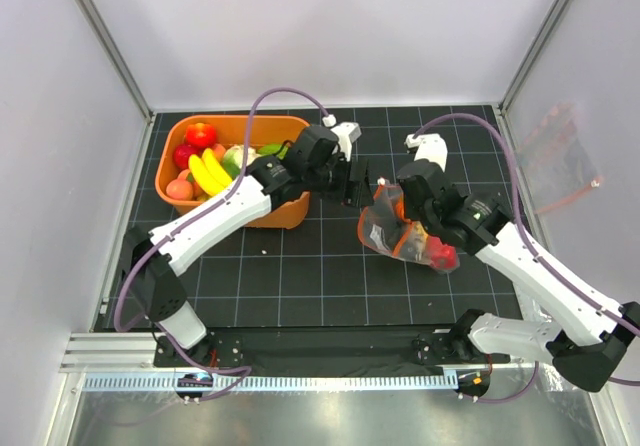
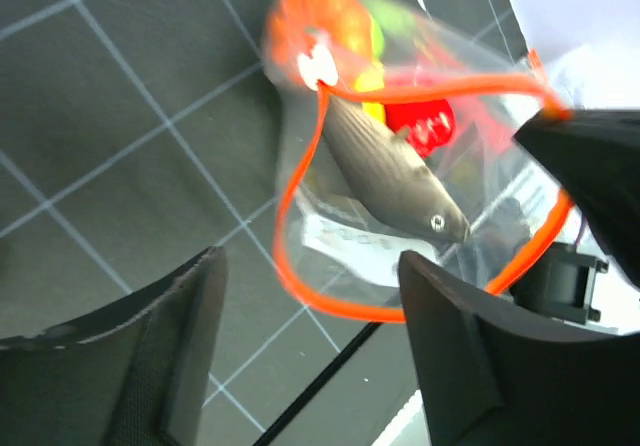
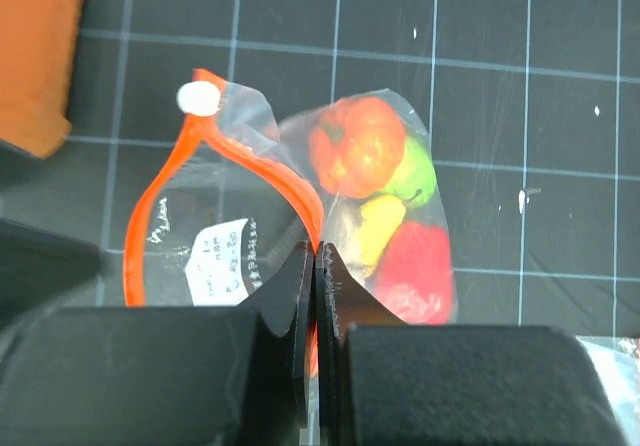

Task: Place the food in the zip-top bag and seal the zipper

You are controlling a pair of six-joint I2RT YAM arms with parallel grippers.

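Note:
The zip bag [image 1: 380,228] with orange zipper rim [image 2: 290,266] holds a small orange pumpkin [image 3: 355,141], a yellow item [image 3: 375,226], red items [image 3: 410,271] and a silvery fish [image 2: 390,176]. My right gripper is shut on the bag's zipper edge. My left gripper is beside the bag's mouth, part open, nothing visible between its fingers; in the top view it [image 1: 355,191] is just left of the bag.
An orange bin [image 1: 265,216] of fruit and vegetables sits at the back left, partly under my left arm. The tiled mat is clear in front.

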